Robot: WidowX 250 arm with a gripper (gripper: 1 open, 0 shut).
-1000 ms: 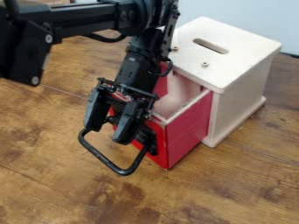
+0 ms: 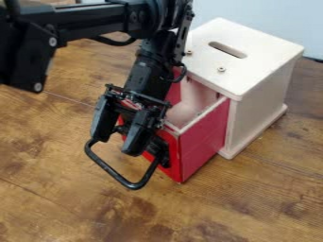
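My black gripper hangs at the centre of the camera view, low over the front of a red drawer that sticks out from a white wooden box. The gripper hides much of the drawer's front, and whether its fingers are open or shut on anything is hard to make out. The drawer's pale inside shows behind the arm.
The wooden floor is clear to the left and in front. The white box has a slot in its top and stands at the right, before a pale wall at the back.
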